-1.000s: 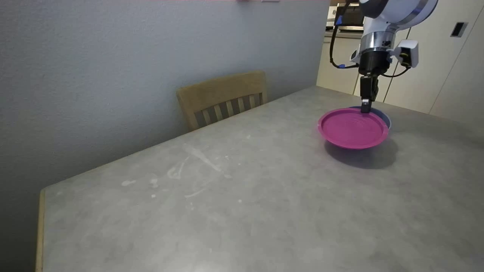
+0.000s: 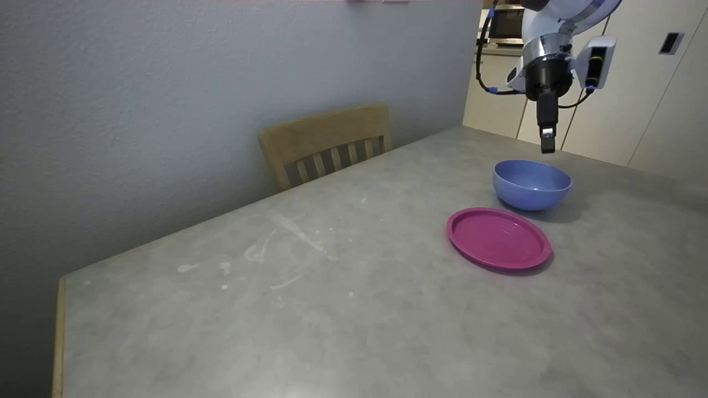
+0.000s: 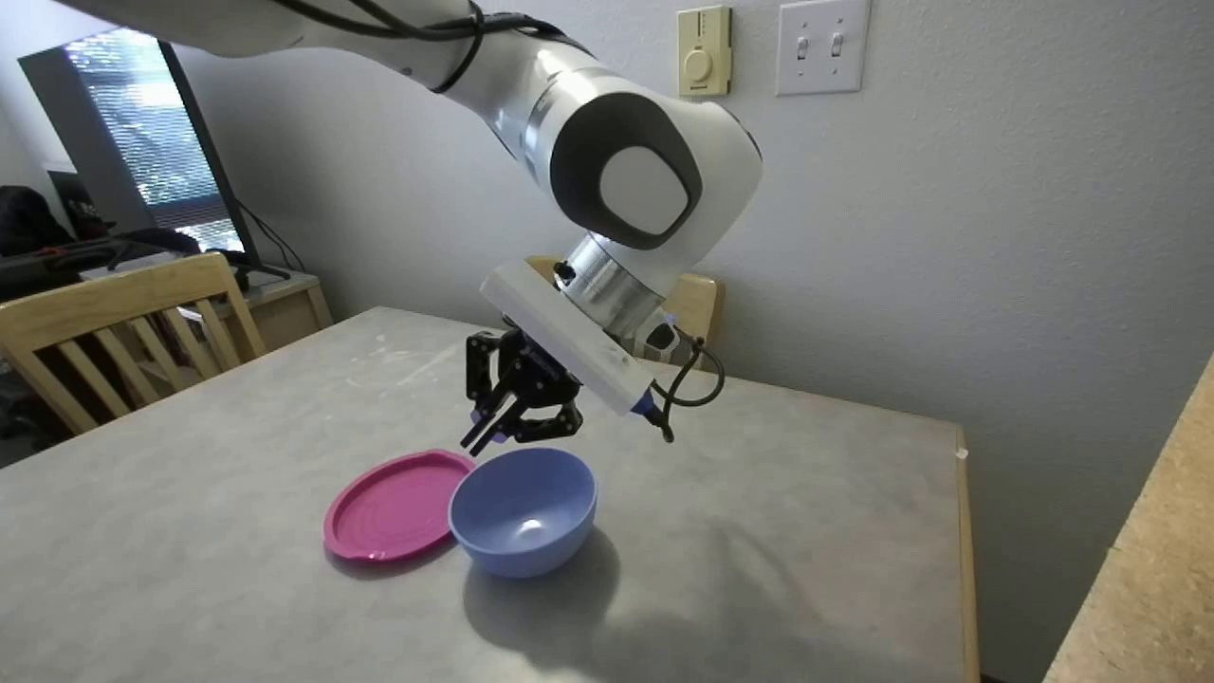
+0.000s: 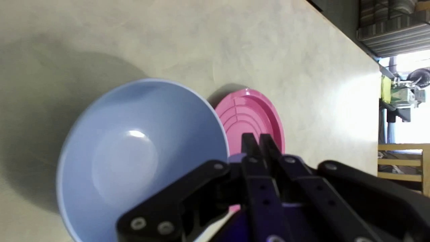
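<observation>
A round pink plate (image 2: 498, 239) (image 3: 398, 507) (image 4: 242, 117) with a raised rim lies on the table. Right beside it stands a blue bowl (image 2: 531, 195) (image 3: 524, 529) (image 4: 129, 161), upright; no contents show in it. Above the bowl, on the side toward the plate, hangs my gripper (image 2: 547, 151) (image 3: 469, 448), clear of both. Its two fingers are close together, with a narrow gap at the tips, and nothing is visible between them. In the wrist view they cover part of the plate and of the bowl's rim.
The grey table (image 2: 298, 298) is otherwise bare, with wide free room away from the bowl and plate. A wooden chair (image 2: 325, 136) stands against its wall side. Another chair (image 3: 125, 324) is at the far end in exterior view 2.
A second ago the pink plate hung at my fingertips, over the bowl. Now it lies on the table beside the bowl, apart from the gripper, which is slightly higher.
</observation>
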